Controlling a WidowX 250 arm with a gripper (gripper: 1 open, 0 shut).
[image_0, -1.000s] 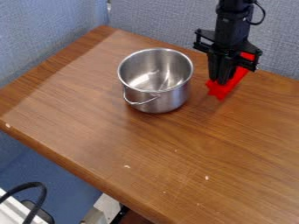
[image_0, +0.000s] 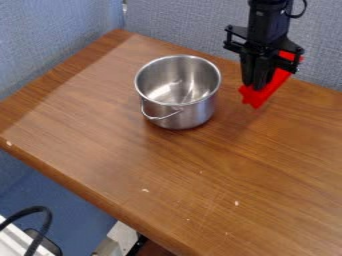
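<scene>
A black gripper (image_0: 257, 70) hangs at the back right of the wooden table, over a red object (image_0: 267, 90) that it appears to hold, tilted, just right of a steel pot (image_0: 178, 91). The fingers partly hide the red object, and I cannot tell clearly how they stand on it.
The wooden table (image_0: 147, 190) is bare at the front and left. Blue fabric and some white hardware with a black cable (image_0: 39, 212) lie beyond its lower-left edge. A grey-blue padded wall runs along the back.
The gripper has moved slightly up and to the right, and the red object has risen a little with it. The pot has not moved.
</scene>
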